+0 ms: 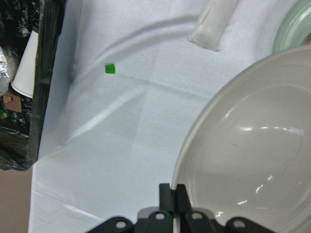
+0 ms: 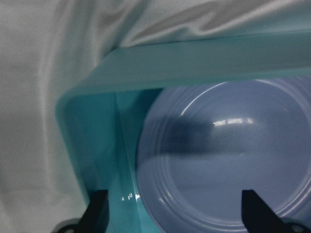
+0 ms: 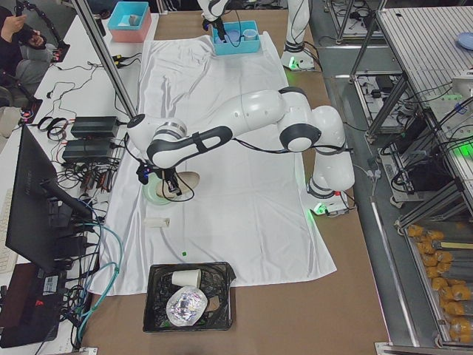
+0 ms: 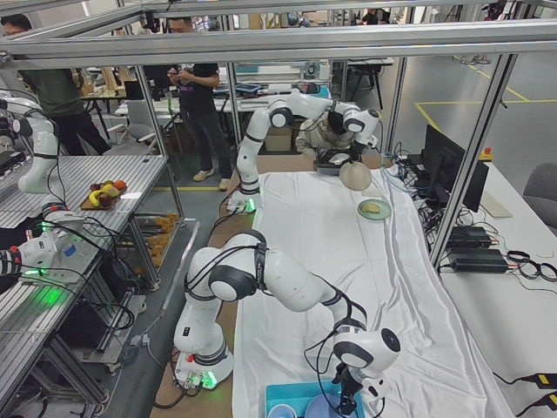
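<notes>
A beige bowl [image 1: 252, 145] hangs over the white cloth, its rim in my left gripper, which is shut on it; in the left camera view it is partly behind the arm, over a pale green plate [image 1: 286, 29]. A black lined bin [image 3: 155, 314] holds a white cup [image 1: 26, 65] and foil [image 3: 186, 302]. My right gripper stands open over a blue lid or plate [image 2: 218, 155] inside a teal tub [image 2: 204, 53].
A white strip-like object [image 1: 211, 24] and a small green square [image 1: 110, 68] lie on the cloth [image 3: 251, 214]. The middle of the cloth is mostly clear. Monitors and cables line the left side.
</notes>
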